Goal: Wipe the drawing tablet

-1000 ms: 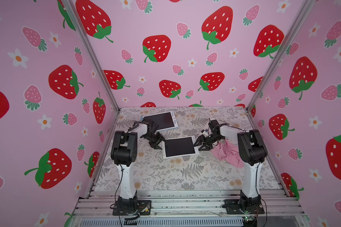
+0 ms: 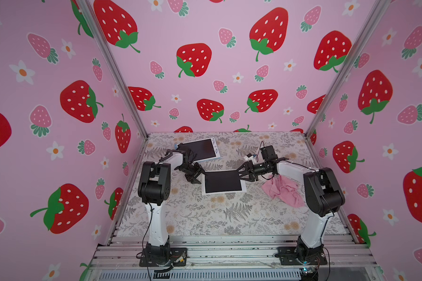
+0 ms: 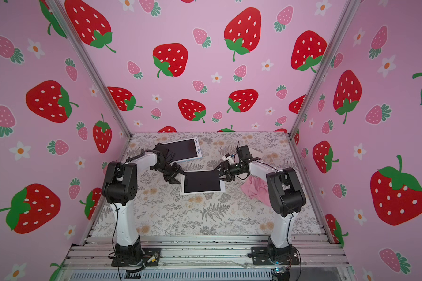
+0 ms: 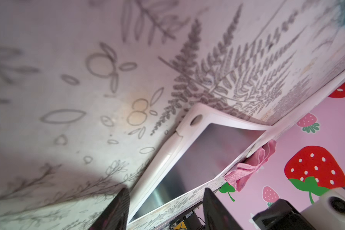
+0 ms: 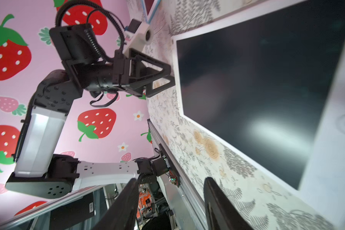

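A white-framed drawing tablet with a dark screen (image 2: 222, 181) lies flat in the middle of the table. At its left edge my left gripper (image 2: 197, 176) stands open, its fingers (image 4: 117, 209) close to the frame and nothing held between them. Over the tablet's right edge is my right gripper (image 2: 244, 174), fingers parted, with nothing seen between its fingers. A pink cloth (image 2: 283, 189) lies crumpled on the table to the right, partly below the right arm. In the left wrist view the same cloth (image 4: 251, 164) shows beyond the tablet.
A second tablet (image 2: 202, 149), blue-edged, lies behind the left arm and is partly covered by it. The patterned table (image 2: 211, 215) is clear in front of the tablet. Pink strawberry-print walls enclose the sides and back.
My right gripper has shifted slightly inward over the tablet's right edge. The tablet has turned a little and now lies straighter. The left arm is nearly unmoved.
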